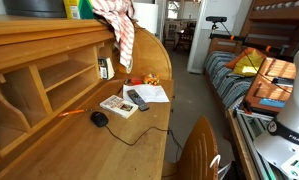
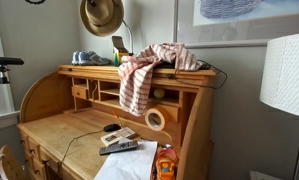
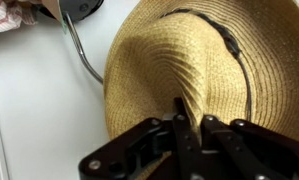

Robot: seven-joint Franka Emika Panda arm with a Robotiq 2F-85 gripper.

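A tan straw hat (image 3: pixel 154 65) with a dark band fills much of the wrist view. Its crown is pinched into a fold that runs down to my gripper, which is shut on the straw. In exterior view 2 the same hat (image 2: pixel 102 14) shows at the top, against the curved neck of a desk lamp (image 2: pixel 127 38). Whether hat and lamp touch is unclear. Neither exterior view shows my gripper; only the white lower arm (image 1: pixel 287 140) appears at the right of exterior view 1.
On the wooden desk (image 1: pixel 84 150) lie a black mouse (image 1: pixel 99 119), a small book (image 1: pixel 118 106), a remote (image 1: pixel 138 100) and white paper (image 1: pixel 154 92). A striped cloth (image 2: pixel 149 75) drapes over the upper shelf. A white lampshade (image 2: pixel 287 75) stands at right.
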